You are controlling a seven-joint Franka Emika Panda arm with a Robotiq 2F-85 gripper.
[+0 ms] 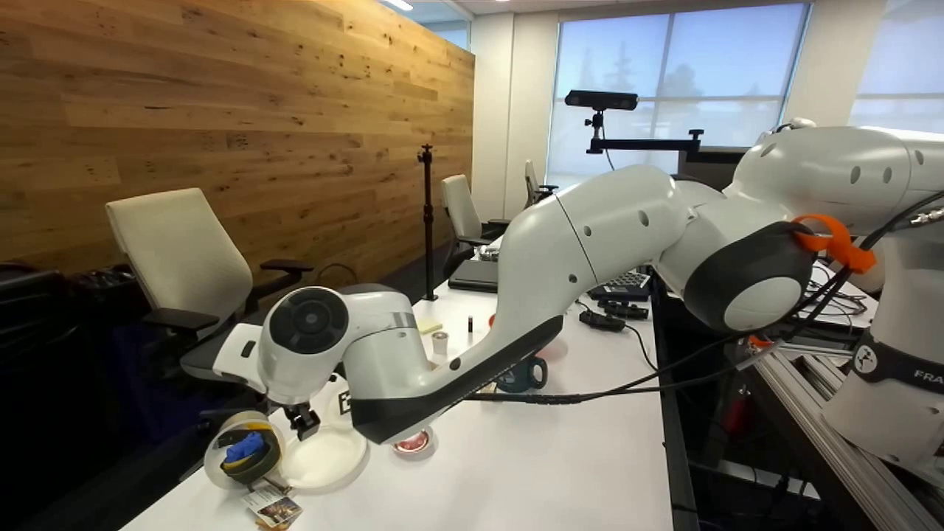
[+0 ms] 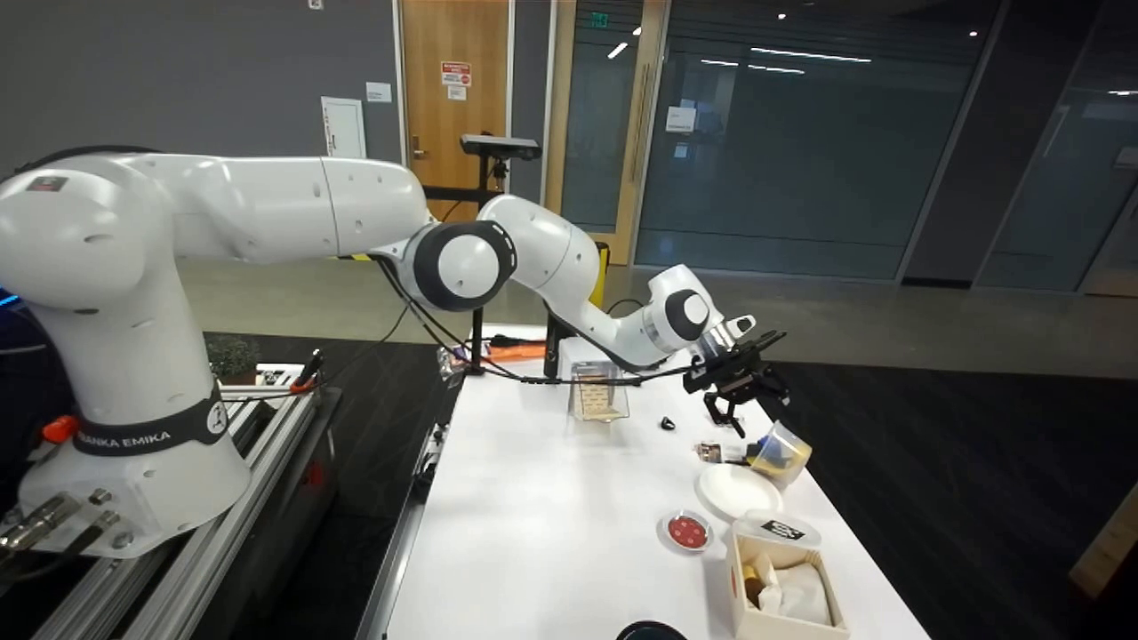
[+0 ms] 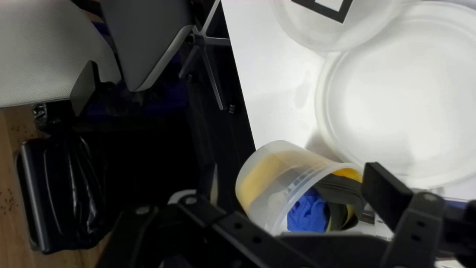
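My gripper is open, its two dark fingers spread wide with nothing between them. In the wrist view a translucent tub [image 3: 274,181] lies on its side below the gripper, within the gap between the fingers as seen from the wrist. A bright blue cloth-like item [image 3: 309,212] and dark and yellow material show in its mouth. The first exterior view has the gripper [image 1: 303,423] above the table beside the tub [image 1: 215,460], near a white plate [image 1: 323,460]. From the other side, the gripper [image 2: 736,400] hangs clear above the tub [image 2: 784,457].
A clear round lid [image 3: 330,26] with a black mark overlaps the plate's edge. Nearby stand a small red-patterned dish [image 2: 685,530] and a cream box [image 2: 786,617] with items inside. The tub lies close to the table's edge. Mid-table is largely bare.
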